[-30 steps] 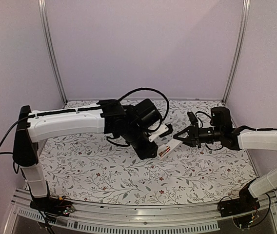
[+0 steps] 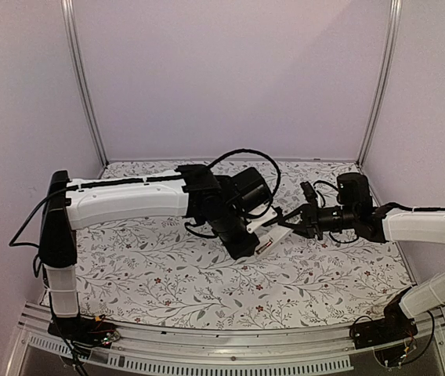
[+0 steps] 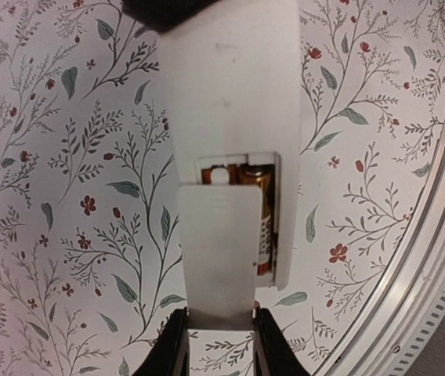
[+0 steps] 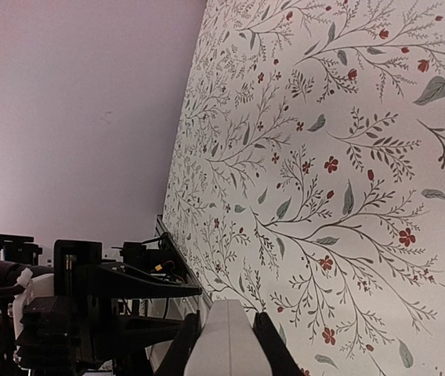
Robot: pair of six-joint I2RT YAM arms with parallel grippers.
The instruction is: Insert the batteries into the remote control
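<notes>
The white remote [image 3: 234, 94] is held in the air over the floral table, its back compartment facing my left wrist camera with batteries [image 3: 263, 211] inside. My right gripper [image 2: 293, 215] is shut on the remote's far end, which also shows in the right wrist view [image 4: 229, 345]. My left gripper is shut on the battery cover [image 3: 219, 243], which lies over or just above much of the compartment, leaving its top and right edge uncovered. In the top view the left arm's bulky wrist hides much of the left gripper and cover.
The floral table [image 2: 152, 274] is clear around both arms. A metal rail [image 2: 238, 352] runs along the front edge. Pale walls enclose the back and sides.
My left arm has moved right and slightly down in the top view, toward the remote, covering more of its compartment. The right arm looks unchanged.
</notes>
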